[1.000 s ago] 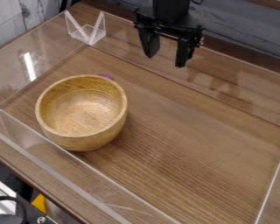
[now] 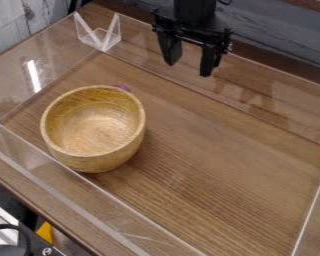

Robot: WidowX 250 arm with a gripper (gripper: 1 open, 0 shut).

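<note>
My gripper [image 2: 194,45] hangs at the top centre of the camera view, dark, with two finger parts pointing down over the back of the wooden table [image 2: 216,170]. My gripper's fingertips are wide apart, and nothing is between them. A large tan bowl [image 2: 93,127] sits at the left of the table. A small purple object [image 2: 123,87] lies just behind the bowl.
A clear, angular plastic piece [image 2: 100,32] stands at the back left. Dark cables and a bit of yellow show beyond the lower-left edge. The middle and right of the table are clear.
</note>
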